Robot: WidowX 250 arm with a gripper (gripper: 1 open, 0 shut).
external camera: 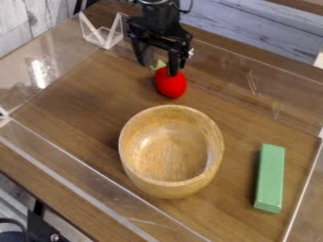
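My gripper (161,59) is at the top middle, its dark fingers pointing down just above and behind a red rounded object (172,84) with a small green part at its back. Whether anything is between the fingers is hard to make out. A wooden bowl (171,178) sits in the lower middle of the table. A green block (270,178) lies at the right.
The wooden table (70,118) has clear acrylic walls along its edges. A clear angular piece (101,28) stands at the back left. The left middle and right back of the table are bare.
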